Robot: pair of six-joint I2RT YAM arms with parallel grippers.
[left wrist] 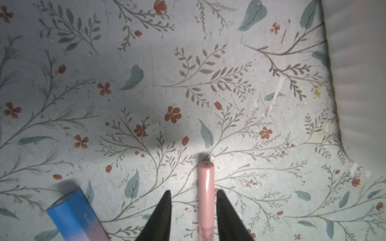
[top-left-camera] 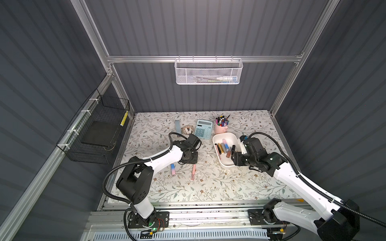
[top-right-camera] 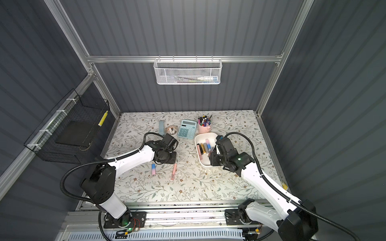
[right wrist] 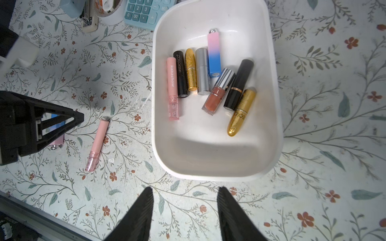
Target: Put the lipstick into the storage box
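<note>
A pink lipstick lies on the floral table, left of the white storage box. My left gripper is above it and open, its fingers spread wider than the tube and apart from it. To the left of that lipstick is a blue-and-pink one, partly cut off in the left wrist view. Several lipsticks rest inside the box, among them a pink tube, a black one and a gold one. My right gripper stands open and empty over the box's near side.
Behind the box stand a pink pen cup and a blue calculator. A stapler and a small round container with items in it sit farther left. The front of the table is clear.
</note>
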